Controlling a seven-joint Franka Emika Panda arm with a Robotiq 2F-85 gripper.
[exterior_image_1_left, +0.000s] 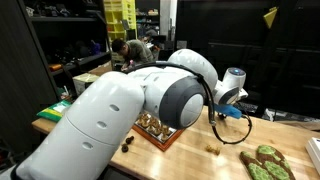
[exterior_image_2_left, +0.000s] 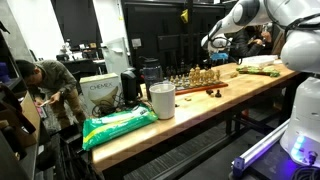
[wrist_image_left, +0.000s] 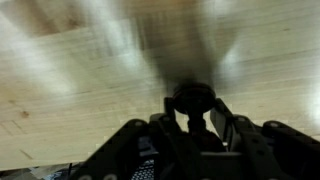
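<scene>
In the wrist view my gripper is shut on a small dark round-topped piece (wrist_image_left: 194, 98), which looks like a chess piece. Bare pale wood lies below it, with a blurred shadow. A chessboard crowded with pieces (exterior_image_1_left: 152, 128) stands below and to the right of the arm's near part in exterior view 1, partly covered by the arm. Light pieces (exterior_image_2_left: 207, 76) show on the board in exterior view 2. From outside, the fingers are too small and hidden to make out.
A loose light piece (exterior_image_1_left: 212, 150) lies on the table near the green patterned mat (exterior_image_1_left: 266, 163). Dark pieces (exterior_image_1_left: 127, 143) lie off the board's near side. A white container (exterior_image_2_left: 162, 100) and a green packet (exterior_image_2_left: 118, 125) occupy the table's other end.
</scene>
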